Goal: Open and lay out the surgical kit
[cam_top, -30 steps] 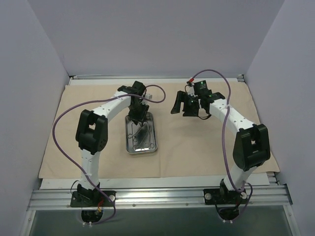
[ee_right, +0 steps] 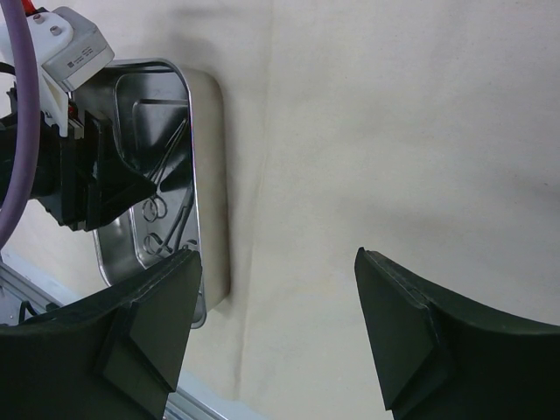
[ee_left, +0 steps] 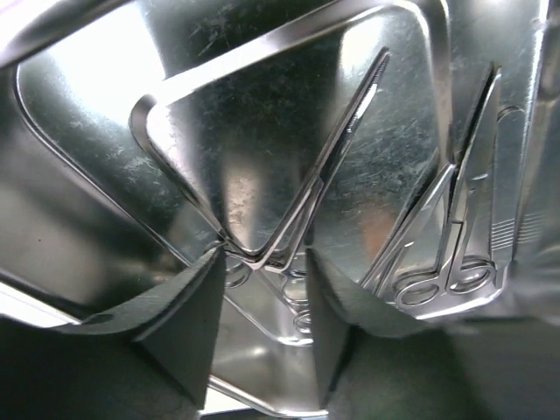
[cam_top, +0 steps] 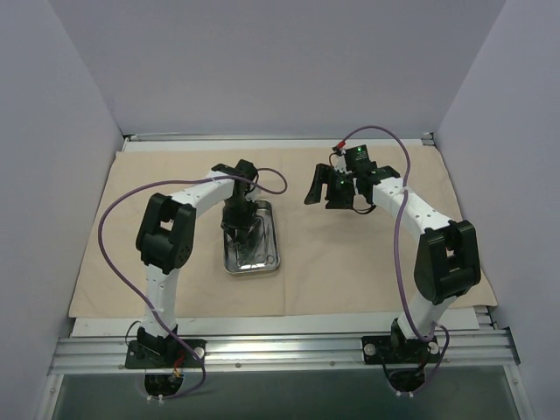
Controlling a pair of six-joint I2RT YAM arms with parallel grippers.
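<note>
The steel kit tray (cam_top: 275,236) sits left of the table's middle, its instruments inside. My left gripper is low inside it, fingers part open, with their tips near the ring handles of a hemostat (ee_left: 324,162). Several scissor-like instruments (ee_left: 472,201) and a ridged tweezer (ee_left: 507,232) lie alongside in the left wrist view. My right gripper hangs over the cloth right of the tray, its fingers apart with nothing between them.
The beige cloth (cam_top: 140,245) covers the table. It is clear right of the tray (ee_right: 385,149), under and in front of my right arm, and at the far left.
My left gripper has moved toward the front and down into the tray. The right arm has shifted only very slightly.
</note>
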